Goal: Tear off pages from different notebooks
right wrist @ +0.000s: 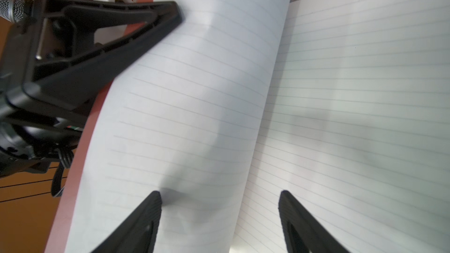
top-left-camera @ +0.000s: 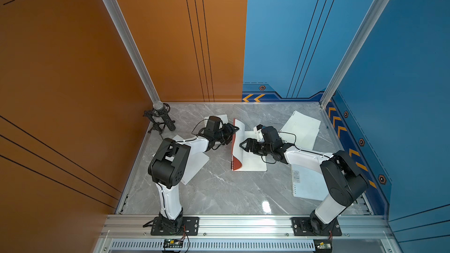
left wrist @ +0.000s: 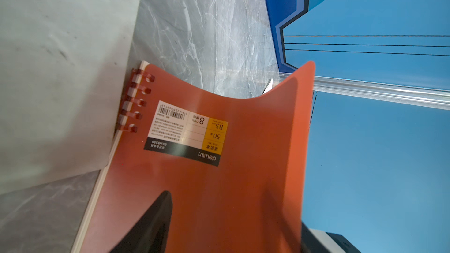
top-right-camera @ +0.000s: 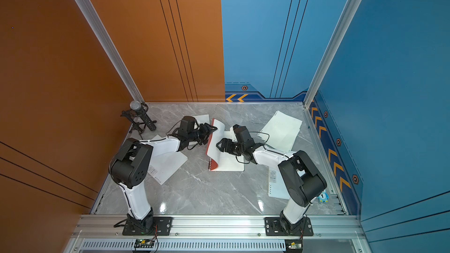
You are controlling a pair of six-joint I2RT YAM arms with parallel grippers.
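Note:
A spiral notebook with a red cover lies open mid-table. Its cover and a curled lined page stand raised on the left, while a flat lined page lies to the right. My left gripper is part open at the raised far edge, one finger on the page side and the other behind the red cover. Over the open notebook, my right gripper has its fingers apart; the left one is close to the curled page. Whether it touches the paper I cannot tell.
Loose white sheets lie under the left arm. At the right are a pale pad and a light-blue notebook. A microphone stands at the back left. The front middle of the table is clear.

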